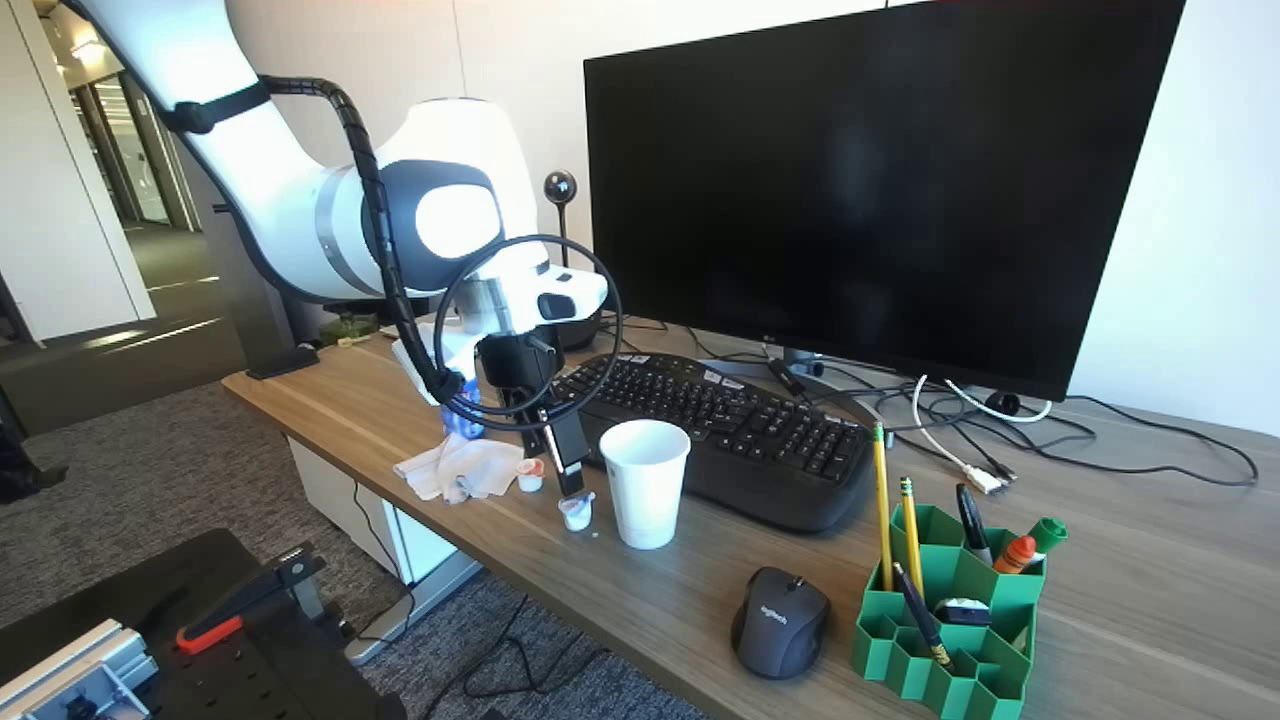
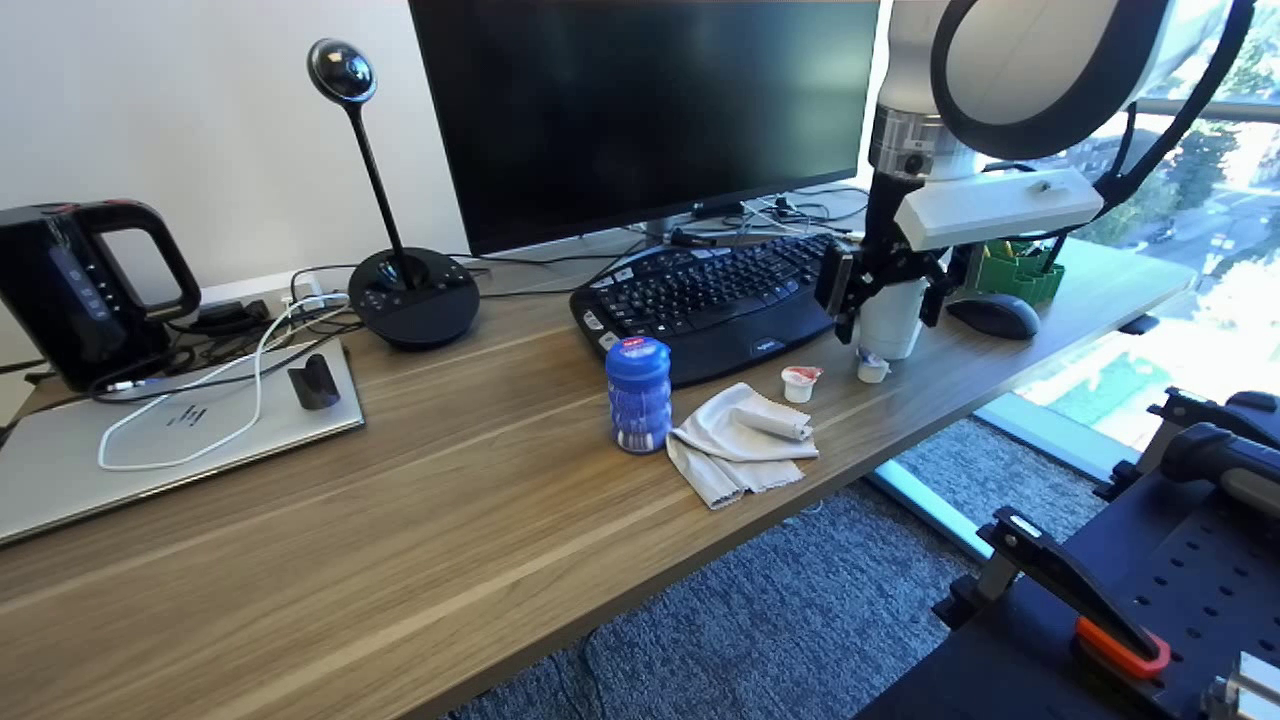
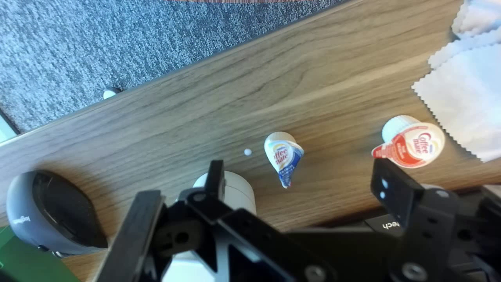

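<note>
My gripper stands open above the desk, with nothing held between its wide-set fingers. Below the gap in the wrist view sits a small creamer cup (image 3: 283,152) with a blue-and-white lid, resting on the wood. A second creamer (image 3: 420,145), its lid red and white, lies to the right, beyond the right finger (image 3: 394,190). The tall white paper cup (image 1: 645,480) stands upright just beside the blue-lidded creamer; in the wrist view the left finger partly hides it.
A crumpled pale cloth (image 2: 744,442) and a blue bottle (image 2: 638,396) are left of the creamers. Behind stands a black keyboard (image 1: 732,420). A mouse (image 1: 781,622) and green pen holder (image 1: 948,624) occupy the right. The desk's front edge is close to the creamers.
</note>
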